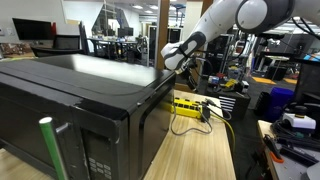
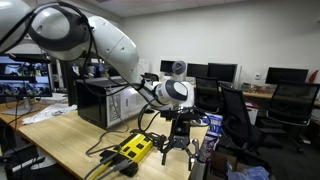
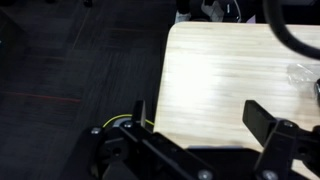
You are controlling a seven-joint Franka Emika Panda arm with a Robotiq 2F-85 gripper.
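My gripper is open in the wrist view, its two fingers wide apart and only bare table between them. In exterior view 2 the gripper (image 2: 178, 142) hangs over the right part of the wooden table, beside a yellow device (image 2: 133, 149). That device (image 1: 185, 108) shows in exterior view 1 at the far end of the table, with cables around it. A large black microwave (image 1: 135, 118) fills the foreground there.
A clear crumpled item (image 3: 300, 73) and part of a dark object (image 3: 317, 91) sit near the wrist view's right edge. Dark floor (image 3: 70, 75) lies beyond the table edge. Office chairs (image 2: 290, 105) stand behind. Much of the tabletop (image 3: 215, 80) is clear.
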